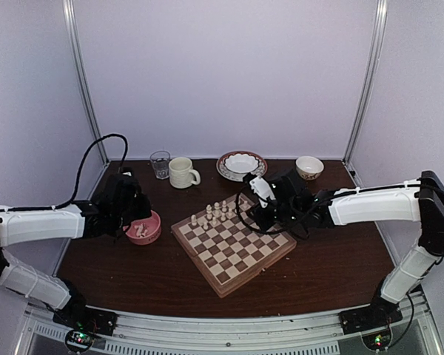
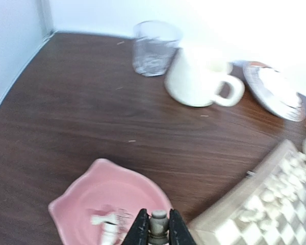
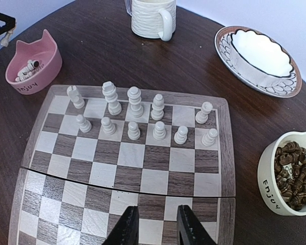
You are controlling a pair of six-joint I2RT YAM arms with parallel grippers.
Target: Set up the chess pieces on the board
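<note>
A small white chess piece (image 2: 159,223) is pinched in my left gripper, which is shut on it. In the right wrist view that piece (image 3: 5,40) hangs above the left side of the pink bowl (image 3: 55,65), where several white pieces (image 3: 28,70) lie. Two rows of white pieces stand along the far side of the chessboard (image 3: 225,122); the back row includes a tall piece (image 3: 135,102) and has gaps toward the right. Over the empty nearer squares, my right gripper stands open with nothing between its fingers.
Brown pieces fill a white bowl (image 3: 269,176) right of the board. Behind stand a glass (image 1: 160,165), a cream mug (image 1: 181,174) and stacked plates (image 1: 242,163). Bare table (image 1: 133,277) lies in front of the pink bowl.
</note>
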